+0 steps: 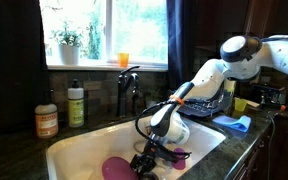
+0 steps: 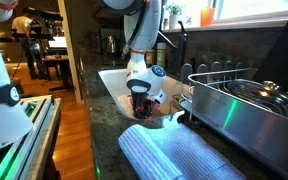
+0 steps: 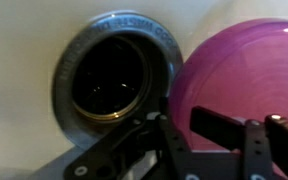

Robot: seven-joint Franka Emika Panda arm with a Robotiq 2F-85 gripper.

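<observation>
Down in the white sink (image 1: 68, 160), my gripper (image 1: 142, 166) is at the edge of a purple dish (image 1: 117, 169). The wrist view shows the dish (image 3: 244, 75) large at the right, its rim passing by the dark fingers (image 3: 220, 127). Purple shows between the fingers, but whether they press on the rim cannot be told. Seen from the other side, the gripper (image 2: 144, 102) is low in the basin and partly dark. A second purple piece (image 1: 180, 160) is to the right of the arm.
The round metal drain (image 3: 62, 85) opens beside the dish. A black faucet (image 1: 123, 88) rises behind the sink. Soap bottles (image 1: 76, 104) stand at the back left. A dish rack (image 2: 249, 110) and a blue towel (image 2: 174, 150) occupy the counter.
</observation>
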